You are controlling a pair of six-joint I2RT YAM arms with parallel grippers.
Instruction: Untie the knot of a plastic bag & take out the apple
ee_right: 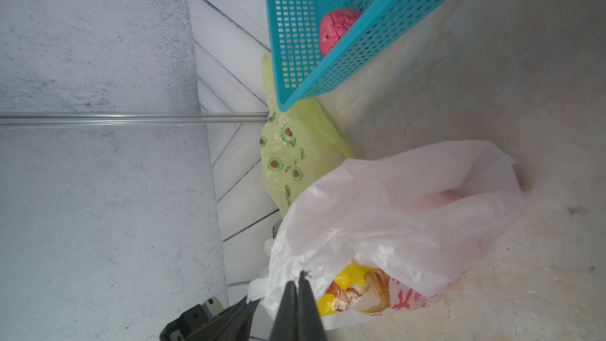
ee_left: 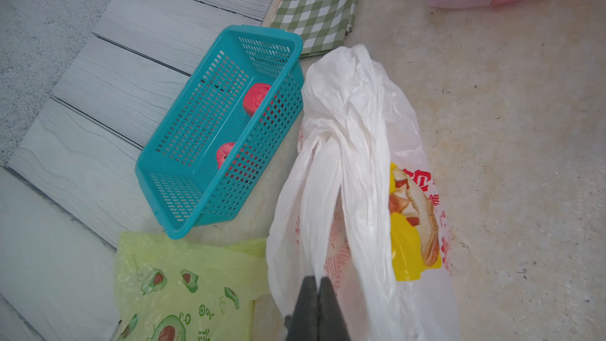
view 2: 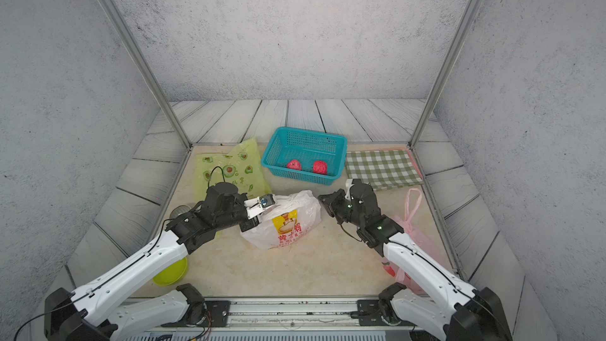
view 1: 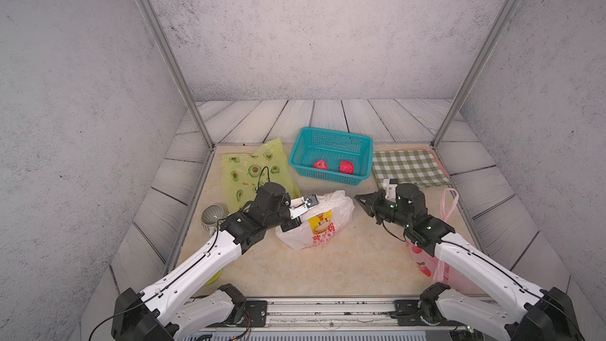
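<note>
The white plastic bag with a yellow and red print lies mid-table between the two arms. Its gathered top runs towards my left gripper, which is shut on a strand of it. My right gripper is shut with nothing between its fingers, and the bag spreads behind and beyond its tips. From above, the right gripper sits just right of the bag's right end. A faint pinkish shape shows through the film in the right wrist view; the apple itself cannot be made out.
Behind the bag stands a turquoise basket holding two pinkish-red objects. A green avocado-print bag lies at left, a checkered cloth at back right, and a pink bag beside the right arm. The front middle of the table is clear.
</note>
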